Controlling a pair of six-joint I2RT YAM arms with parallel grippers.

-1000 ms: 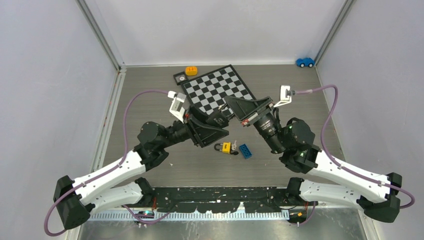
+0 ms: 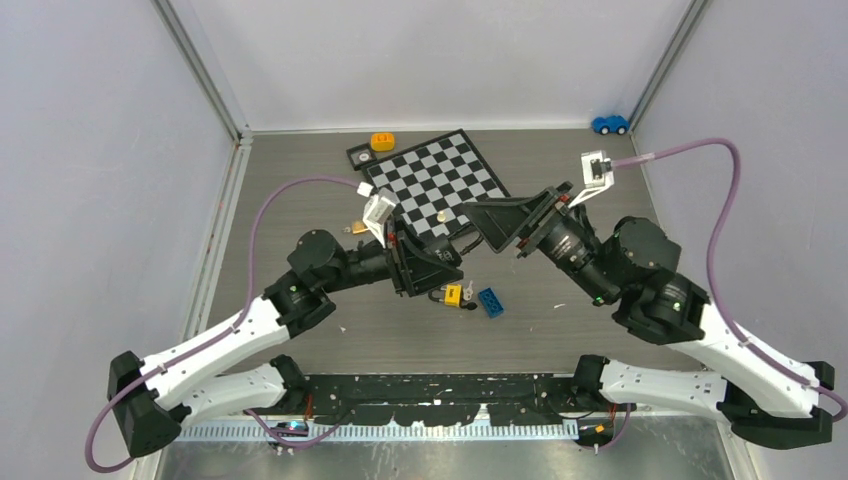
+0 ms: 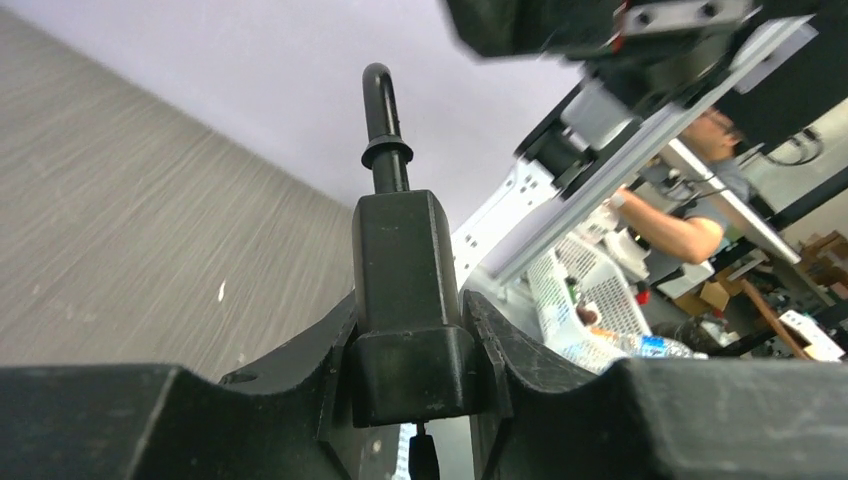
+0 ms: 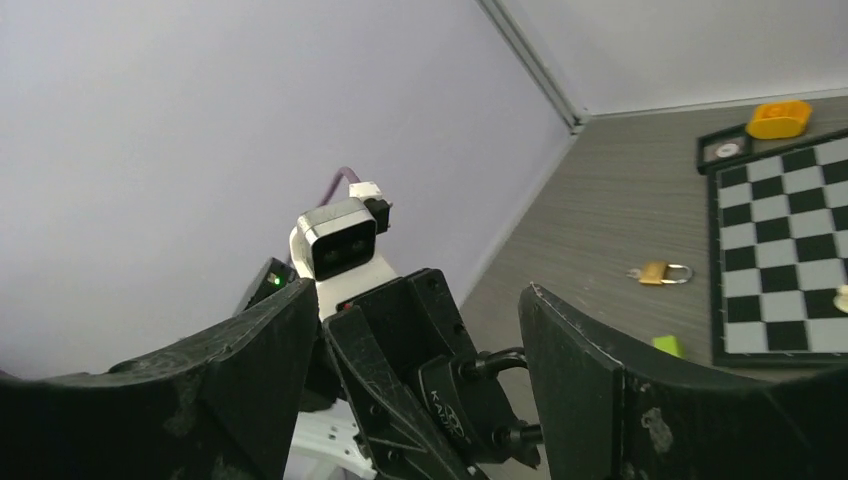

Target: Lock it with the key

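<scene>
A black padlock with a dark shackle is held by my left gripper (image 2: 425, 265), shut on its body; in the right wrist view its black body (image 4: 455, 410) faces me. My right gripper (image 2: 480, 215) stands open above and to the right of the padlock, nothing seen between its fingers. A key (image 2: 468, 290) lies on the table beside a yellow-and-black padlock (image 2: 452, 296). A brass padlock (image 4: 655, 272) lies left of the chessboard.
The chessboard (image 2: 410, 175), a yellow object (image 2: 382, 141) and a small dark frame (image 2: 354, 156) are at the back. A blue brick (image 2: 490, 303) lies near the centre; a blue toy car (image 2: 610, 124) sits back right. Side areas are clear.
My right arm has pulled up and to the right, away from the held padlock. My left gripper has shifted slightly right with the padlock.
</scene>
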